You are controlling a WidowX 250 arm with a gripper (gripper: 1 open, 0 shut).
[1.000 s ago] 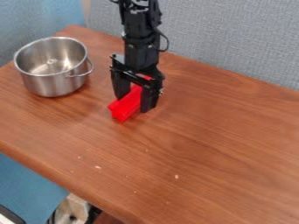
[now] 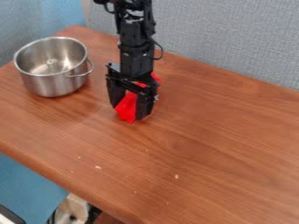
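Note:
My black gripper (image 2: 131,93) is low over the wooden table, open, with its fingers around a red object (image 2: 128,112) lying on the table; part of the object is hidden behind the gripper. A steel pot (image 2: 52,79) with side handles stands to the left of the gripper, apart from it.
The wooden table (image 2: 216,153) is clear to the right and in front. A grey wall (image 2: 233,35) runs along the back, and the table's left edge drops to a blue surface at the lower left.
The gripper has shifted slightly toward the left, and the red object now looks more upright or turned beneath it, with more of it covered by the fingers.

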